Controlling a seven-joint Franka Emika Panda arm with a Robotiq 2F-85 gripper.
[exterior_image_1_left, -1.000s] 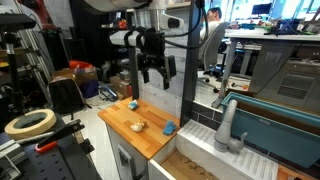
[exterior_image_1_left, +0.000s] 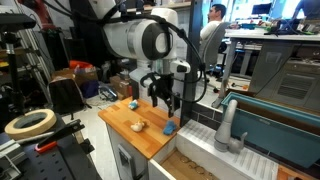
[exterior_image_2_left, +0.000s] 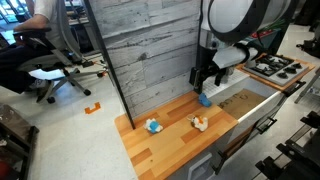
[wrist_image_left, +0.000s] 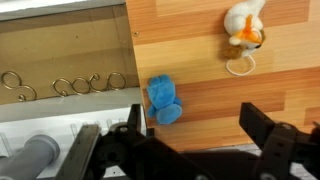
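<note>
My gripper (exterior_image_1_left: 162, 101) hangs open above the wooden top, its two dark fingers spread wide in the wrist view, nothing between them. Below it in the wrist view lies a small blue toy (wrist_image_left: 164, 99), close to the edge by the drawer and clear of the fingers. A white and orange toy (wrist_image_left: 245, 24) with a thin loop of string lies at the upper right of that view. Farther off on the wood, a blue and white toy (exterior_image_2_left: 153, 125) appears in the second exterior view.
An open drawer (exterior_image_1_left: 196, 166) adjoins the wooden top, with several wire hooks (wrist_image_left: 65, 88) visible along its side. A grey-white bottle-like fixture (exterior_image_1_left: 228, 125) stands on the ledge beyond. A grey panel (exterior_image_2_left: 165, 50) rises behind the wood. Bare wood (exterior_image_2_left: 170, 150) lies between the toys.
The arm has come down over the second, lowering the open gripper closer to the wooden top near the blue toy. The toys have not moved.
</note>
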